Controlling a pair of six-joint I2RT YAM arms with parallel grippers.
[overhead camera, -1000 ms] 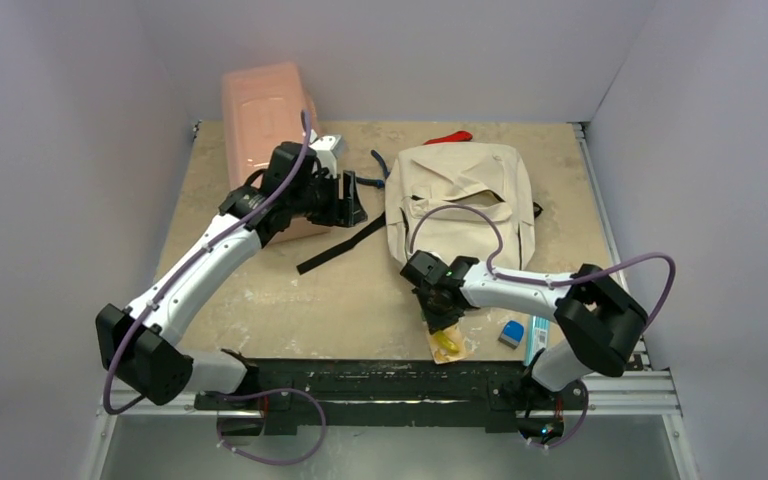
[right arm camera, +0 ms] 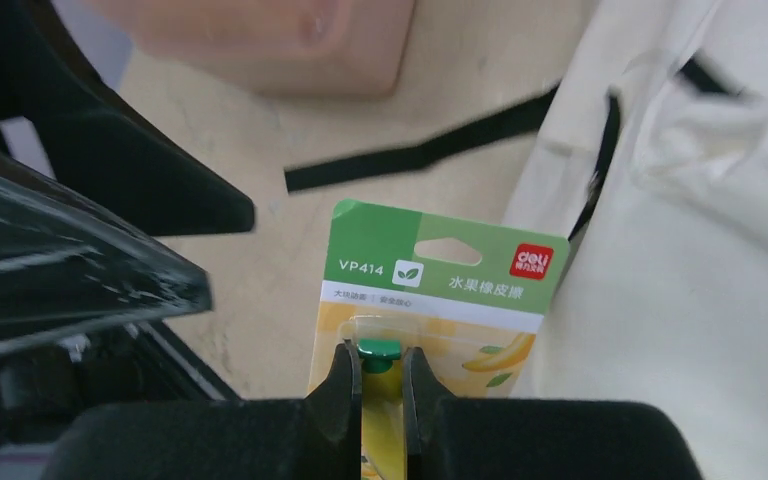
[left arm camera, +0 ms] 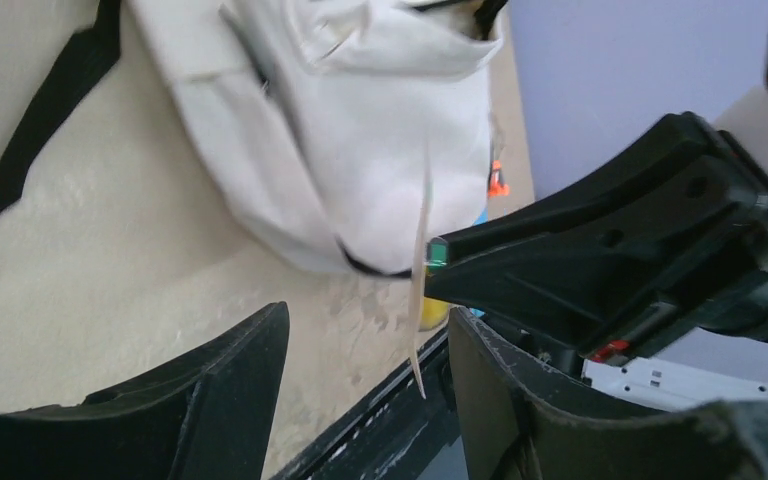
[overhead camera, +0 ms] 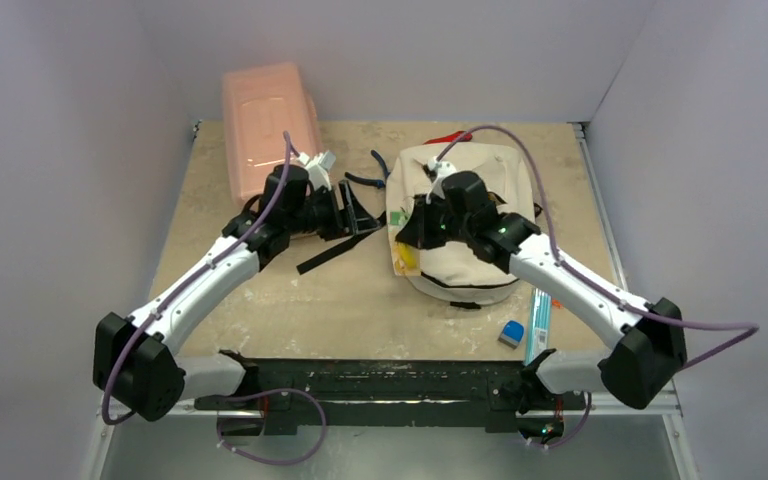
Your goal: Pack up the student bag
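In the top view the cream bag (overhead camera: 460, 265) lies on the table right of centre, partly under my right arm. My right gripper is shut on the yellow fruit eraser pack (right arm camera: 440, 270), a card with a green top, gripped at its plastic blister. In the top view the pack (overhead camera: 406, 264) is held over the bag's left edge. Just left of it, my left gripper (overhead camera: 368, 224) is open. The left wrist view shows the pack (left arm camera: 418, 300) almost edge-on beyond the gap between the left fingers, nearer the right-hand one; contact cannot be made out.
A pink translucent box (overhead camera: 272, 115) stands at the back left. Blue-handled pliers (overhead camera: 365, 182) and a black strap (overhead camera: 325, 258) lie left of the bag. At the front right are a small blue item (overhead camera: 511, 333) and a light blue pack (overhead camera: 539, 325). Front left table is clear.
My right gripper has carried the eraser pack from the table's front edge back and left to the bag's left side. The left gripper has shifted slightly and now sits close to the pack.
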